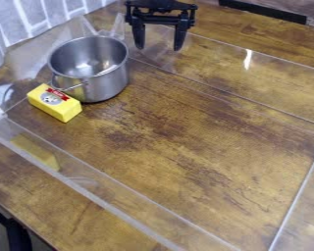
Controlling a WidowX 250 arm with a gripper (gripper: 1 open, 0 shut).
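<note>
A black two-fingered gripper (159, 31) hangs open at the top centre of the camera view, behind and to the right of a steel pot (105, 80), apart from it. The pot stands on the wooden surface at the upper left. A yellow box (54, 106) with a red-and-white label lies just in front of the pot, to its lower left.
Transparent panels or edges cross the wooden table (199, 167) along the left, back and right. A brick-patterned curtain hangs at the back left. The middle and front right of the wood are clear.
</note>
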